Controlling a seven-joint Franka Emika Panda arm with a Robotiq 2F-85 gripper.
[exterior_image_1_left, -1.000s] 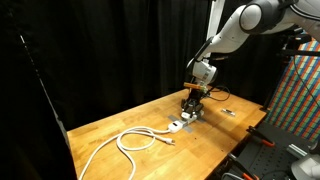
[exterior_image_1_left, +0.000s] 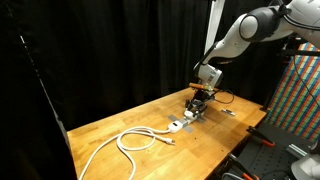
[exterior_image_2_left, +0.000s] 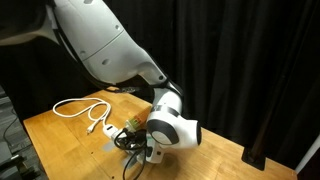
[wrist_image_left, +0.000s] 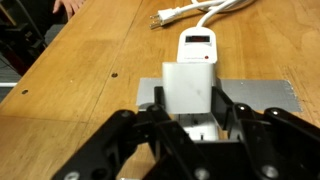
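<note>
My gripper is shut on a white block (wrist_image_left: 188, 84), which looks like a plug or adapter. The block sits between the dark fingers and above a white power strip (wrist_image_left: 197, 46). The strip's far end shows beyond the block, and another white part of it lies below, between the fingers. Its middle is hidden by the block, so I cannot tell whether the two touch. In exterior view 1 the gripper (exterior_image_1_left: 197, 104) is low over the table beside the strip (exterior_image_1_left: 176, 126). The arm blocks much of this spot in exterior view 2.
A flat piece of grey tape (wrist_image_left: 262, 94) lies under the strip. The strip's white cord (exterior_image_1_left: 124, 145) loops across the table to the left, and a white plug (wrist_image_left: 172, 15) lies near the strip's far end. Bare wood (wrist_image_left: 95, 75) is clear to the left in the wrist view.
Compared with about a second ago, the arm and gripper are slightly further to the right in exterior view 1. The power strip and cord look unmoved.
</note>
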